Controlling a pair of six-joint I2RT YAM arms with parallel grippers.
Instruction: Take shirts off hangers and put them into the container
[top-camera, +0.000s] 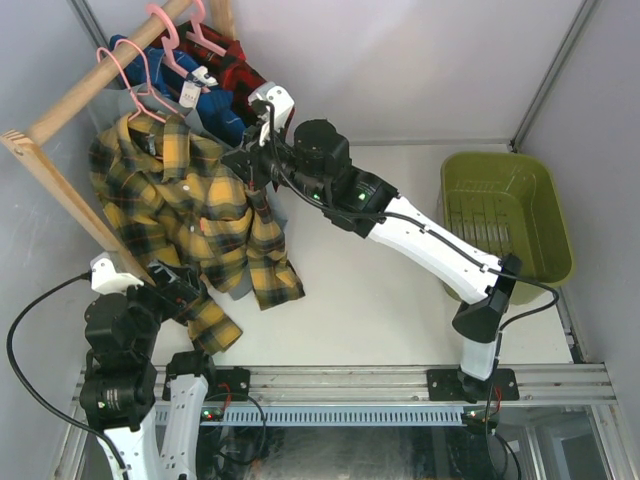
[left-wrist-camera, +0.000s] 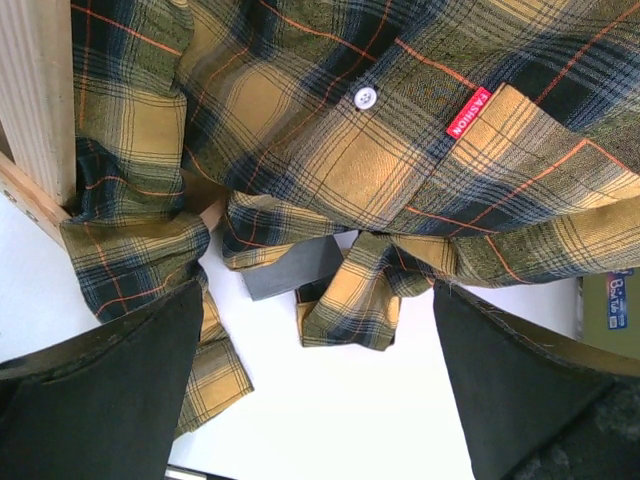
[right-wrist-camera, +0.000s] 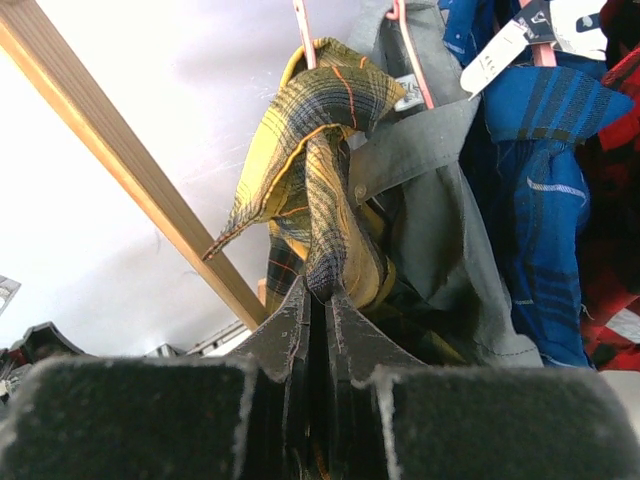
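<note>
The yellow-and-black plaid shirt (top-camera: 185, 210) hangs at the front of the wooden rack, its collar around a pink hanger (top-camera: 140, 95). In the right wrist view, my right gripper is shut on gathered cloth of the plaid shirt (right-wrist-camera: 325, 210), with the pink hanger's (right-wrist-camera: 304, 35) end entering the fabric above. My left gripper stands open below the shirt's front; nothing is between its fingers. In the left wrist view the shirt (left-wrist-camera: 370, 150) fills the upper half, with a white button and a red tag.
A grey garment (right-wrist-camera: 430, 180), a blue plaid shirt (right-wrist-camera: 545, 200) and a red-and-black one (top-camera: 235, 75) hang close behind. The rack's wooden post (top-camera: 70, 195) stands at the left. At the right sits an olive-green basket (top-camera: 560, 270); the white table's middle is clear.
</note>
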